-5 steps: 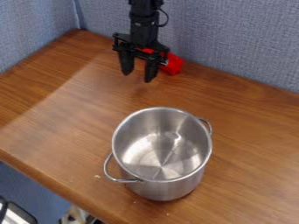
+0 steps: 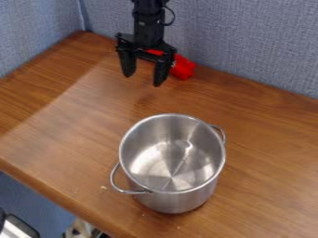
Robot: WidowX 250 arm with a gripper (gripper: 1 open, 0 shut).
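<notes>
My black gripper hangs at the back of the wooden table, open, its two fingers apart and pointing down. Just behind it and to its right lies a red object, partly hidden by the gripper. A large steel pot with side handles stands empty at the front centre of the table.
The left and right parts of the table are clear. Grey padded walls close off the back. The table's edge runs along the lower left, with some dark item in the bottom left corner.
The gripper has shifted slightly to the left over the last second and tilts a little differently. The pot and the red object look unmoved.
</notes>
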